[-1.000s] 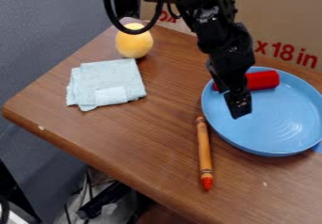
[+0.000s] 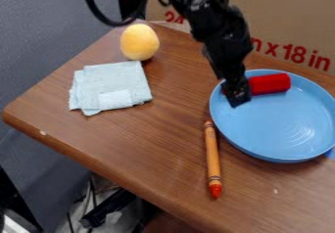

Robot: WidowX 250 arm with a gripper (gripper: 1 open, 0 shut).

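My black gripper [image 2: 236, 88] reaches down from the top to the left part of a blue plate [image 2: 275, 126], right beside a red cylinder [image 2: 269, 82] lying on the plate's back rim area. Whether its fingers are open or shut, or touch the cylinder, I cannot tell. An orange crayon [image 2: 213, 159] with a red tip lies on the wooden table left of the plate, pointing toward the front. A folded pale cloth [image 2: 109, 85] lies at the left, with a yellow egg-shaped object [image 2: 140, 42] behind it.
A cardboard box [image 2: 288, 26] stands behind the plate. The wooden table [image 2: 124, 154] has bare space at the front left and centre, and its left edge drops to a grey floor area with dark items and cables below.
The gripper has shifted left and up on the plate, away from its earlier spot nearer the plate's middle, and its arm has swung slightly. The objects look unmoved.
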